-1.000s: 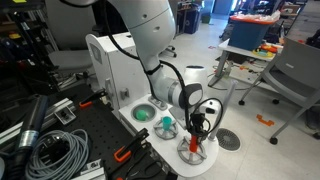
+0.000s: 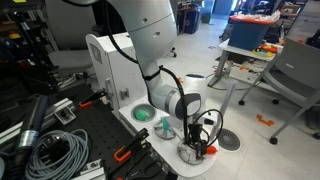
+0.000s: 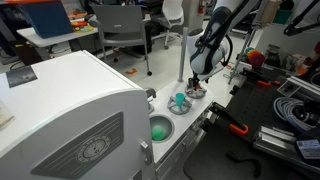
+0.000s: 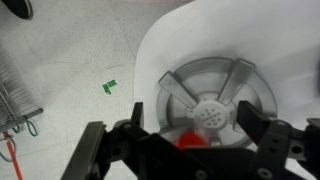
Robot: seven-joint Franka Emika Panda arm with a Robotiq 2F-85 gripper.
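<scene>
My gripper points down over a grey round plate with raised spokes and a pale hub. Its two dark fingers stand well apart in the wrist view. Between them, low in that view, shows a red object, with gaps at either side; its lower part is hidden. In exterior view 1 the gripper is low at the white table's front end, and a bit of the red object shows just to its right. Exterior view 2 has the gripper small and far off.
A teal cup stands on another grey plate. Nearer the white machine is a grey bowl with something green inside. The black bench runs alongside, with a red-handled clamp.
The gripper and arm have come down toward the plate. The red object stood upright in view below the gripper; now only a small part shows, to the gripper's right.
</scene>
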